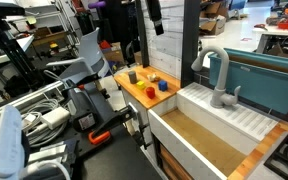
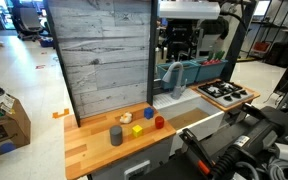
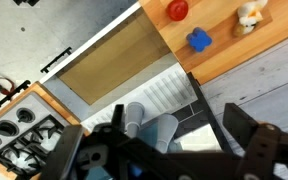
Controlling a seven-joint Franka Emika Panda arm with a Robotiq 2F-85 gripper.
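My gripper is open and empty, its two dark fingers wide apart above the sink and counter. In the second exterior view it (image 2: 182,50) hangs high to the right of the pale wood panel, well clear of the counter. Below, on the wooden counter, sit a red round object (image 2: 159,122), a blue object (image 2: 148,113), a grey cylinder (image 2: 116,135) and a yellow block (image 2: 138,130). The wrist view shows the red object (image 3: 177,10), the blue object (image 3: 199,39) and a small white-and-orange item (image 3: 249,14) near its top edge.
A white sink (image 1: 199,130) with a tan basin floor lies beside the wooden counter. Its tall grey faucet (image 1: 220,75) rises behind the basin. A stove (image 3: 26,135) stands past the sink. The plank wall (image 2: 109,70) bounds the counter's back.
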